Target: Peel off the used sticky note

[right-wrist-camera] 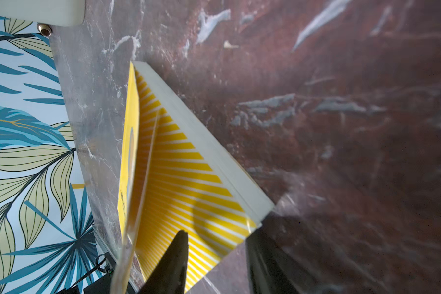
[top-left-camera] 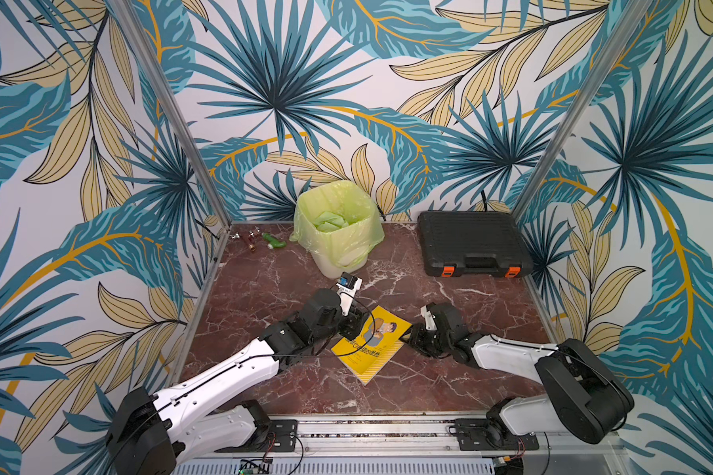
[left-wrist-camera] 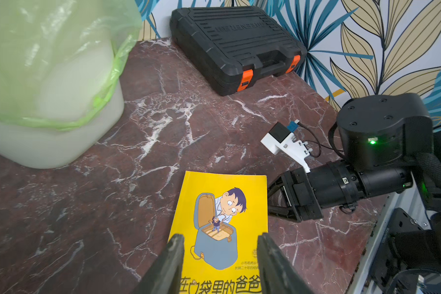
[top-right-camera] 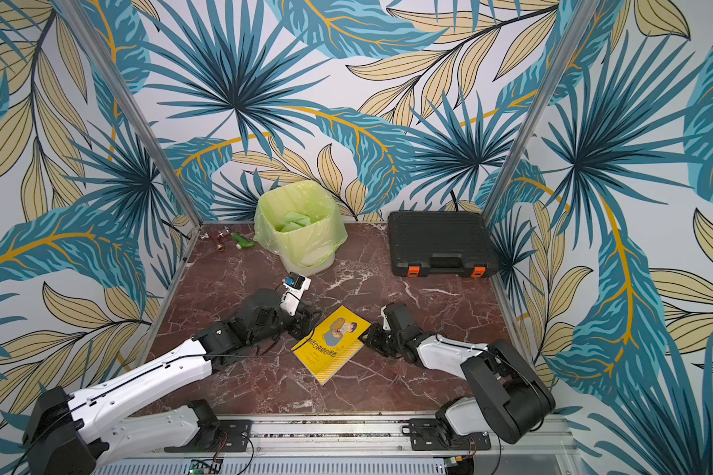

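A yellow book (top-left-camera: 377, 358) with a cartoon boy on its front (left-wrist-camera: 215, 225) lies on the marble table. In the right wrist view the cover (right-wrist-camera: 129, 127) stands slightly raised over a striped page (right-wrist-camera: 181, 186). No sticky note is clearly visible. My left gripper is above the book's left part, fingers apart, holding nothing visible. My right gripper is low at the book's right edge, fingers apart, with no grasp visible.
A bin with a green liner (top-left-camera: 336, 237) stands at the back centre. A black case (top-left-camera: 471, 237) is back right; small green and metal items (top-left-camera: 275, 241) lie back left. The table's left side is clear except for small items at the back.
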